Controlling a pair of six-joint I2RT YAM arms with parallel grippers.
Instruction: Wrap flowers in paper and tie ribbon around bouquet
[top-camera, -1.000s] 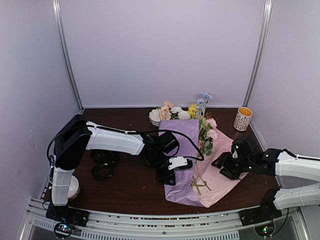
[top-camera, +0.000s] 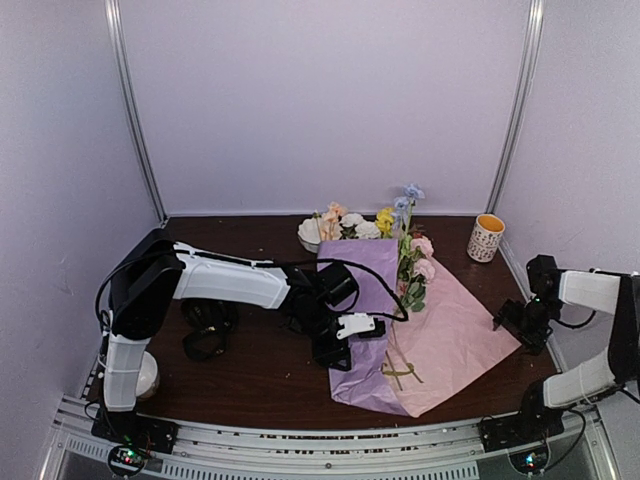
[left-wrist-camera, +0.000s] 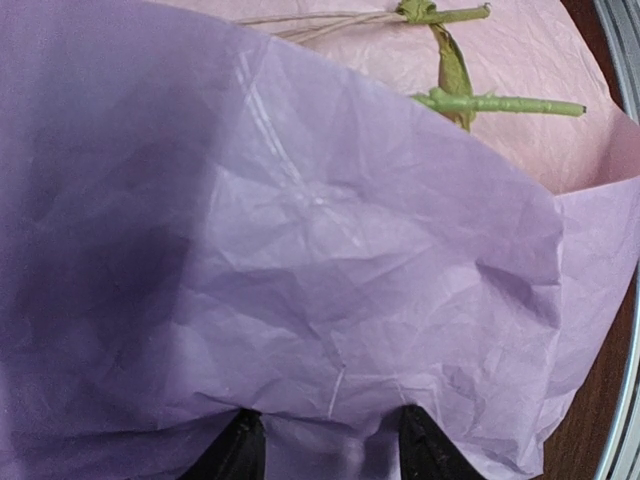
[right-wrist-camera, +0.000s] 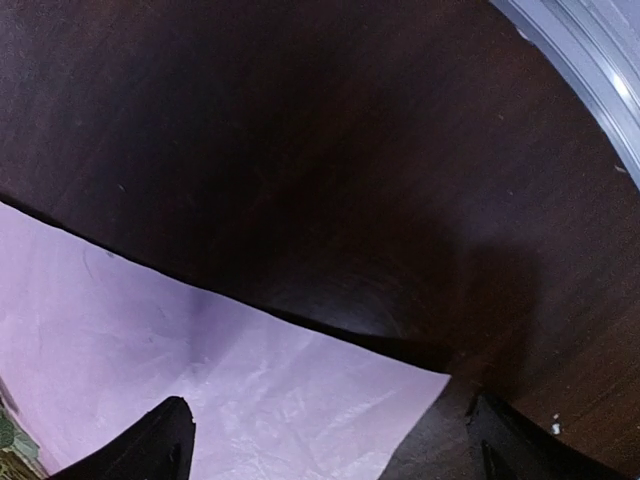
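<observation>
The bouquet lies on wrapping paper, with pink roses (top-camera: 424, 258) and blue flowers (top-camera: 408, 200) at its far end. Its tied stems (left-wrist-camera: 500, 105) stick out beyond the folded purple paper (left-wrist-camera: 350, 260) in the left wrist view. My left gripper is at this purple fold, its fingers apart and a crease of paper running between them; whether they touch it is unclear. Under the right side spreads the pink paper (top-camera: 465, 335). Around its right corner (right-wrist-camera: 400, 380), or just above it, my right gripper stands open.
Peach, white and yellow flowers (top-camera: 350, 226) sit by a bowl (top-camera: 309, 233) behind the paper. A perforated white cup (top-camera: 486, 240) stands at the back right. A black object (top-camera: 207, 330) is beneath the left arm. Bare table (top-camera: 250, 380) lies front left, except for a white round object by the left arm.
My right gripper has moved right, from over the pink paper to its right corner, which now shows flat and uncovered. The left arm looks still.
</observation>
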